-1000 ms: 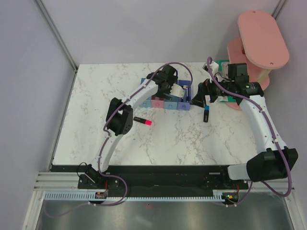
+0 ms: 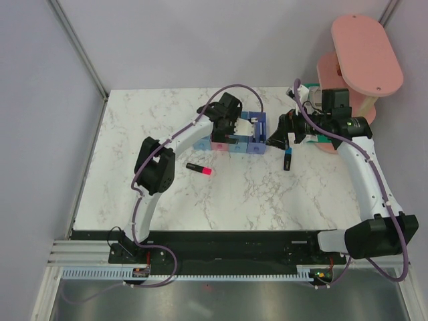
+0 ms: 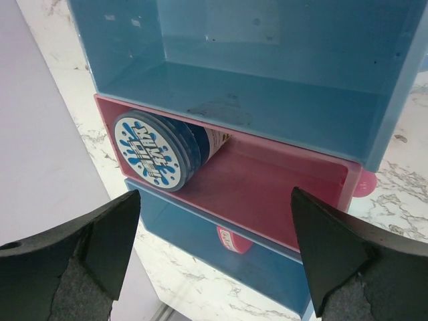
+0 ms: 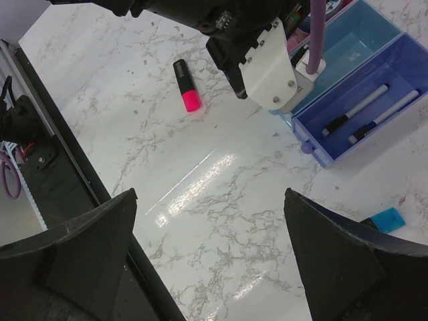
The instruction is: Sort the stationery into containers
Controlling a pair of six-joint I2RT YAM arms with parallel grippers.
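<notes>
My left gripper is open over the row of bins [image 2: 237,147]. In the left wrist view, a round blue-lidded tub [image 3: 148,150] lies in the pink bin [image 3: 264,187], and a small red-and-white item [image 3: 231,239] sits in a blue bin. Two markers [image 4: 381,117] lie in the dark blue bin [image 4: 321,154]. A black-and-pink highlighter [image 2: 199,168] lies in front of the bins; a black-and-blue one [image 2: 287,159] lies to their right. My right gripper is open above the table near the blue one.
The marble table [image 2: 134,187] is clear at left and front. A pink tiered stand [image 2: 366,50] stands at the back right, partly behind the right arm.
My left arm has shifted slightly left across the bins in the top view. The right arm shows little or no movement.
</notes>
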